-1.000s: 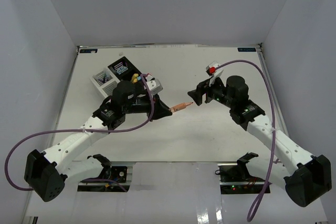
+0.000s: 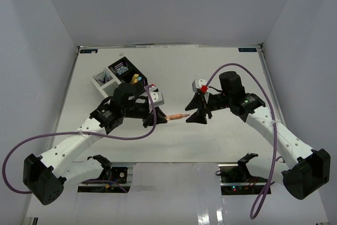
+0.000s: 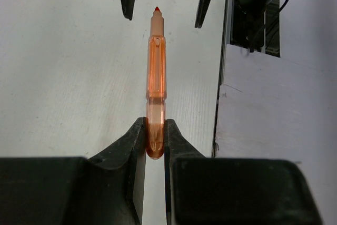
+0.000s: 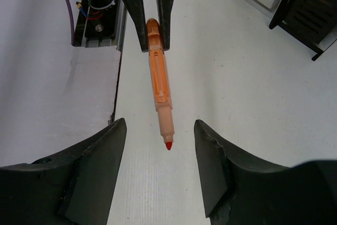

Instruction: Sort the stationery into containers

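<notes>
An orange marker with a red tip is held level above the table, my left gripper shut on its rear end. In the left wrist view the marker points away from the fingers. Facing it from the right, my right gripper stands open. Seen from the right wrist, the marker's red tip lies between the two spread fingers, touching neither. A white basket and a black divided container sit at the back left, partly hidden by the left arm.
Yellow and blue items show at the black container's near end, beside the left arm. The white table is otherwise bare at its back, middle and right. Purple cables loop along both arms.
My right gripper has come down toward the front and slightly left, its fingers now closer around the marker's tip. The marker in my left gripper has turned to lie more nearly sideways.
</notes>
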